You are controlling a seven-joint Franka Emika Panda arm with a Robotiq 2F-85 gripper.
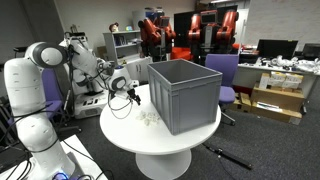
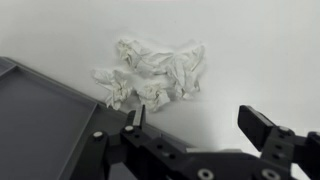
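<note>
Several crumpled white paper pieces lie in a loose cluster on the round white table; in the wrist view the crumpled paper [image 2: 160,72] is left of centre, beside the grey bin [image 2: 45,125]. From outside, the paper [image 1: 149,118] sits just left of the tall grey bin [image 1: 185,98]. My gripper [image 1: 136,98] hangs low over the table's far left part, behind the paper and apart from it. Up close, the gripper has its two dark fingers wide apart, with nothing held between them. The bin's floor is hidden in the exterior view.
The round white table [image 1: 118,128] has bare room at its left and front. The bin's high walls stand over its right half. Beyond the table are a purple chair [image 1: 222,68] and cardboard boxes [image 1: 275,104].
</note>
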